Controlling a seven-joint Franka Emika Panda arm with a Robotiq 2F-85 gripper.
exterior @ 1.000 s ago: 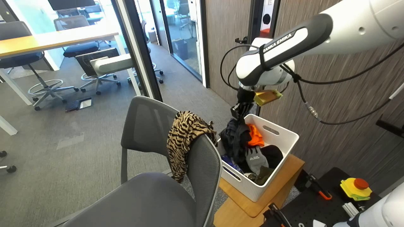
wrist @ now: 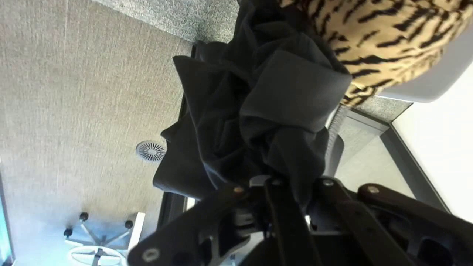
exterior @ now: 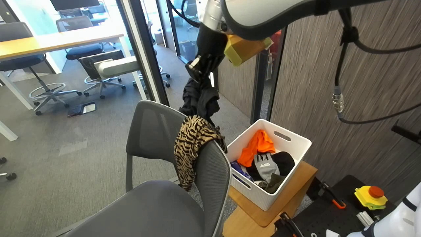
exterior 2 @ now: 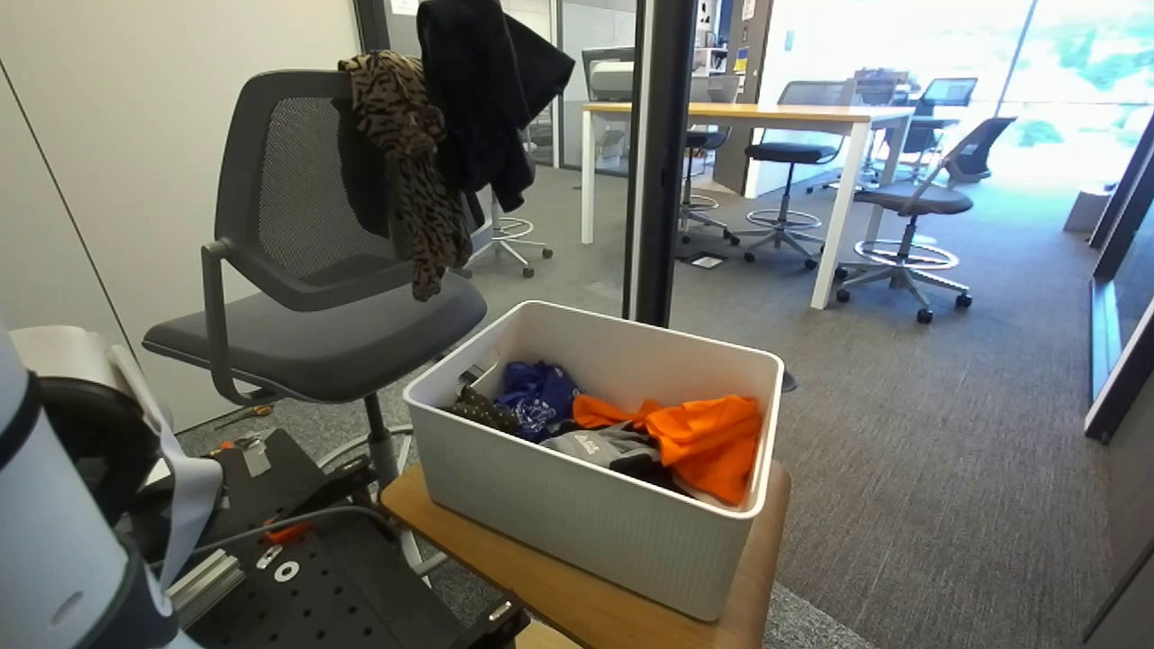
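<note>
A black cloth [exterior: 201, 98] hangs from my gripper [exterior: 199, 75], which is shut on it above and behind the chair's backrest. In the wrist view the black cloth [wrist: 266, 106] spreads out in folds from between the fingers. Draped over the top corner of the grey chair [exterior: 158, 130] is a tiger-striped cloth [exterior: 195, 142]. Exterior view 2 shows the black cloth [exterior 2: 481, 97] hanging just right of the striped cloth [exterior 2: 400, 141]; whether the two touch is hard to tell. The gripper lies outside that view.
A white basket [exterior: 252, 195] stands on a wooden stool [exterior: 272, 217], right of the chair. It holds an orange cloth [exterior: 258, 146], a grey glove-like item [exterior: 266, 166] and other dark and blue fabrics. A glass partition post [exterior: 142, 47] rises behind the chair.
The arm has lifted the black cloth out of the white basket and carried it up and left to behind the chair's backrest. The striped cloth and chair have not moved.
</note>
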